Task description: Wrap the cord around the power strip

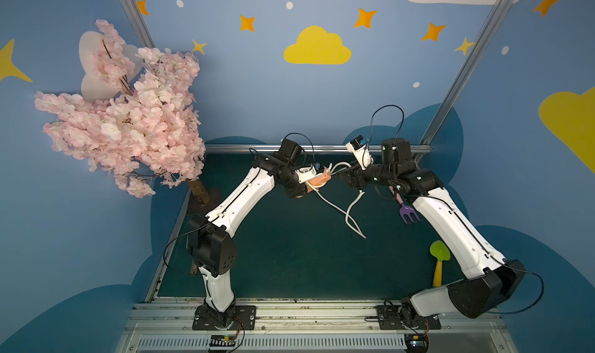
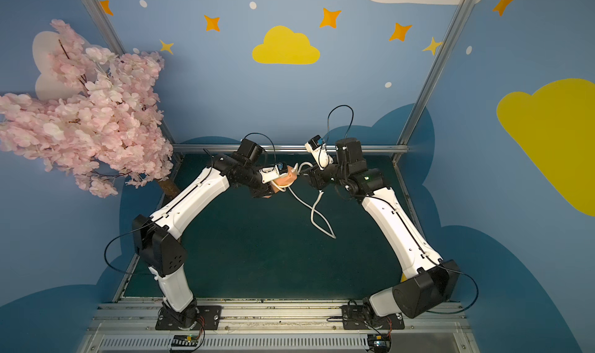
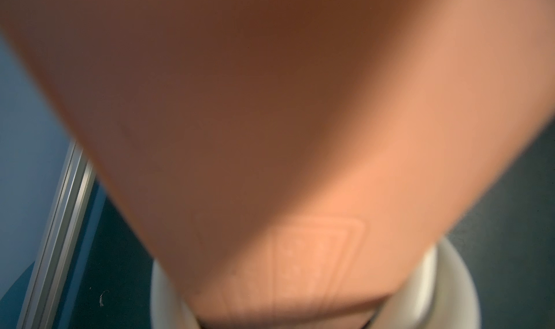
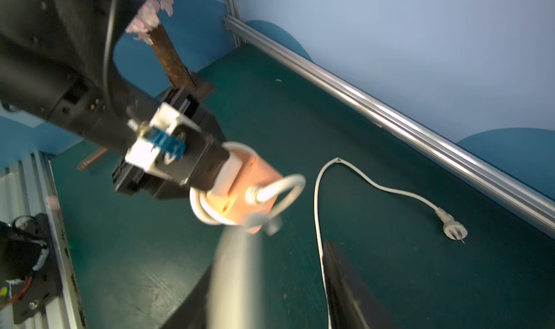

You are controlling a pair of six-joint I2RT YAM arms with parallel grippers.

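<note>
The salmon-coloured power strip (image 4: 248,184) is held off the table, with my left gripper (image 1: 308,182) shut on it. Its broad face fills the left wrist view, where white cord loops (image 3: 456,288) pass around the strip; the finger contact is hidden there. From the strip's end the cord (image 4: 289,184) bends back. My right gripper is just right of the strip, its dark fingers (image 4: 347,288) parted. A blurred stretch of cord runs up between them, close to the left finger. Another length lies on the table, ending at the white plug (image 4: 453,230).
A purple fork (image 1: 409,213) and a green-headed shovel (image 1: 438,250) lie at the right. A blossom tree (image 1: 142,123) occupies the left, and a metal rail (image 4: 370,115) borders the back. The table's front middle is clear.
</note>
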